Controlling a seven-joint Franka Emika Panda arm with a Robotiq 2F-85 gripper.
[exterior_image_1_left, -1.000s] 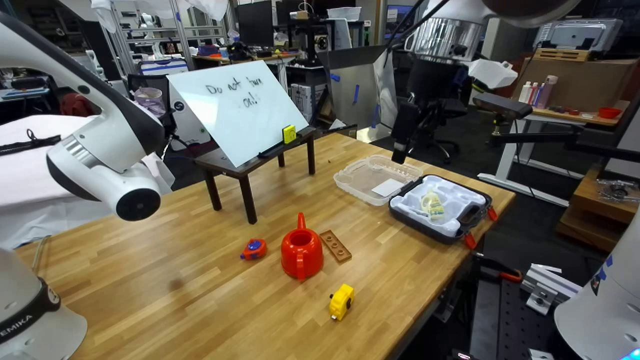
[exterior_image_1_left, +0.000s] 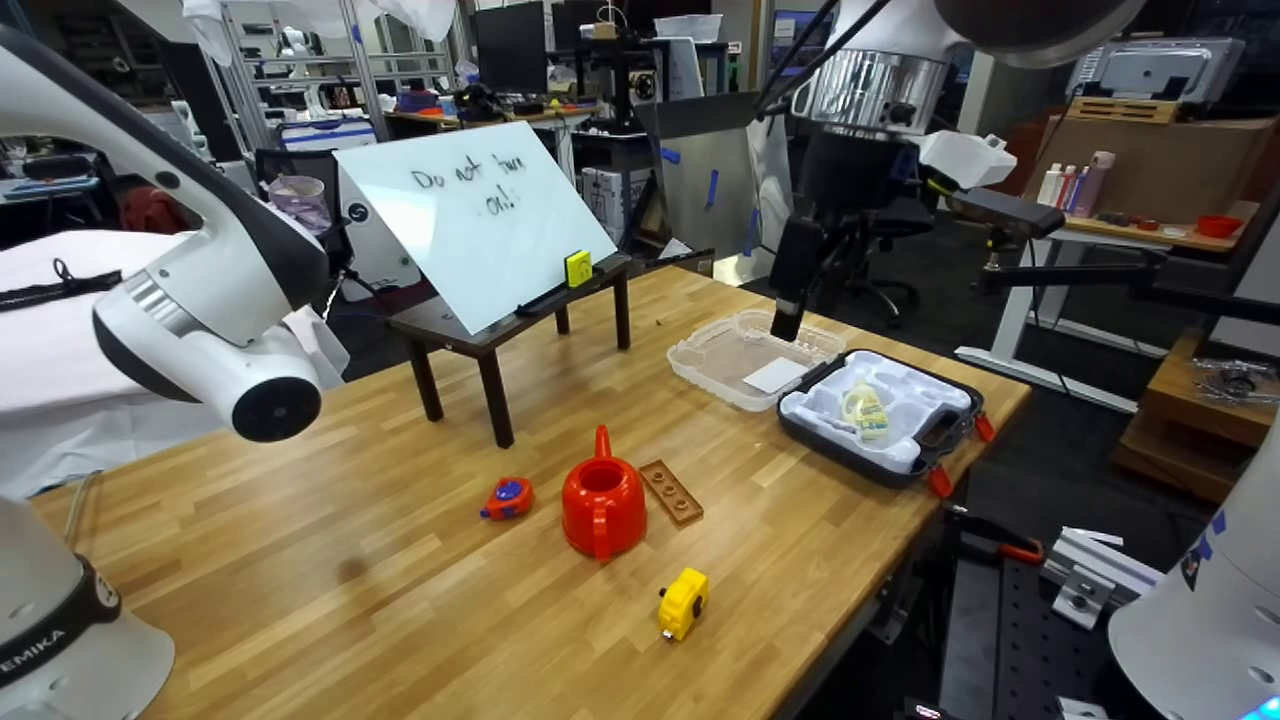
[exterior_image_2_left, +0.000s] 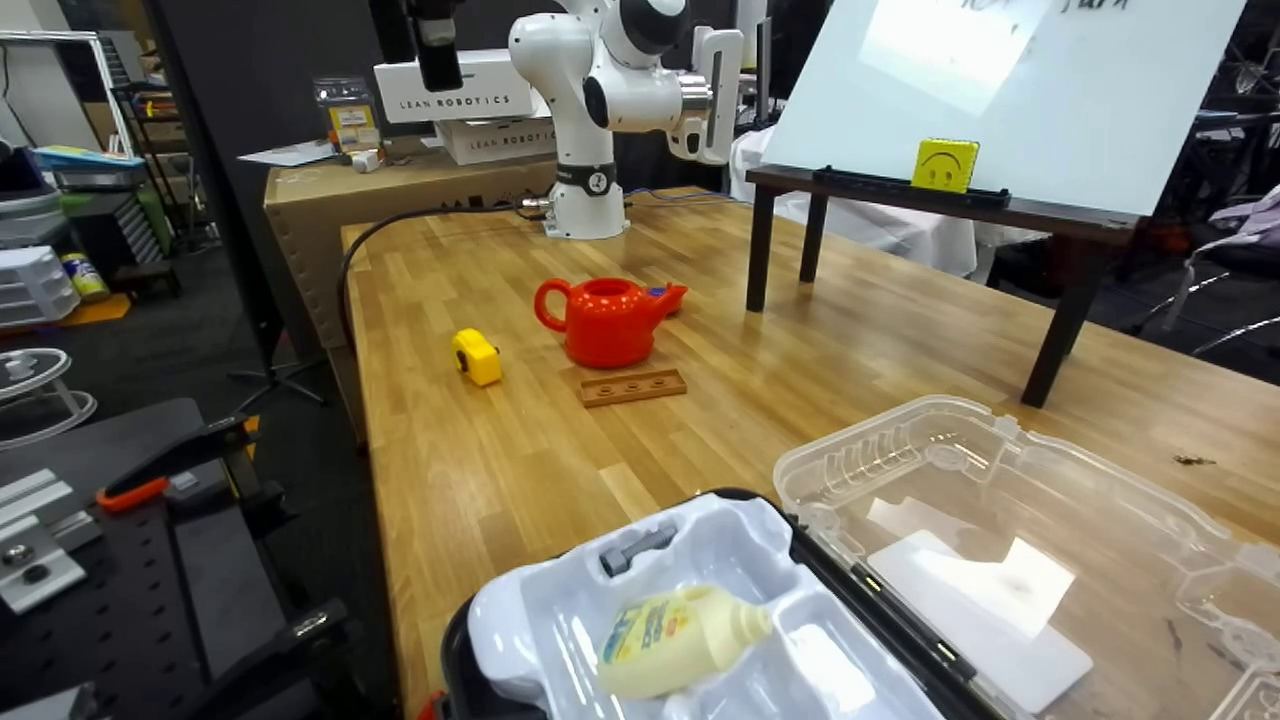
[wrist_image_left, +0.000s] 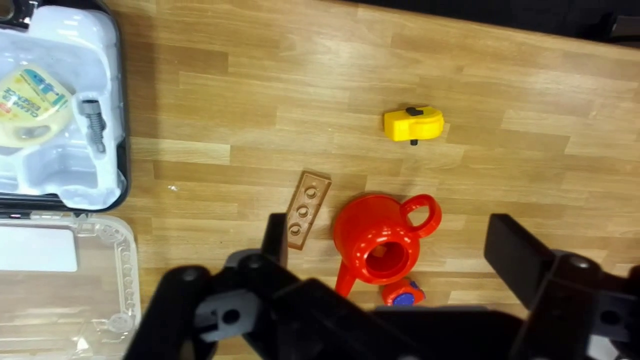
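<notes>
Below my gripper, which hangs well above the table with its fingers wide apart and empty, lies a group of objects. A red teapot (wrist_image_left: 367, 225) stands upright between the finger outlines in the wrist view. Close beside it are a brown three-hole block (wrist_image_left: 307, 210) and a red tape measure (wrist_image_left: 400, 294) with a blue centre. A yellow tape measure (exterior_image_2_left: 477, 358) rests apart, nearer the table edge. The open case (exterior_image_1_left: 882, 414) holds a pale yellow bottle (exterior_image_2_left: 678, 642) and a grey bolt (exterior_image_2_left: 637, 548) in its white tray.
The case's clear lid (exterior_image_1_left: 732, 360) lies open on the table with a white card (exterior_image_1_left: 777, 374) on it. A whiteboard (exterior_image_1_left: 480, 216) leans on a dark stand (exterior_image_1_left: 498, 402), with a yellow smiley block (exterior_image_2_left: 945, 164) there. A second white arm (exterior_image_2_left: 564, 72) stands at the table's far end.
In exterior view 1 my gripper has shifted a little left and slightly lower. The objects on the table have stayed where they were.
</notes>
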